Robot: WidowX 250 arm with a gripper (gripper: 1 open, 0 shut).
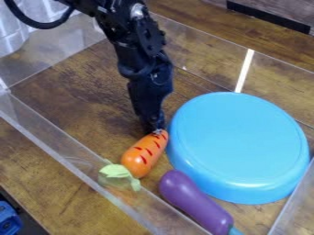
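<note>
The black robot arm reaches down from the top of the camera view, its gripper low over the wooden floor of the tray, just behind the top end of an orange toy carrot with red stripes and pale green leaves. A light blue upturned round lid or plate sits right beside the gripper and carrot. A purple toy eggplant lies in the front, below the blue piece. The gripper's fingertips are dark and small here, so their opening cannot be made out.
Clear plastic walls bound the tray. Bare wood is free to the left and behind the arm. A blue object sits outside at the lower left.
</note>
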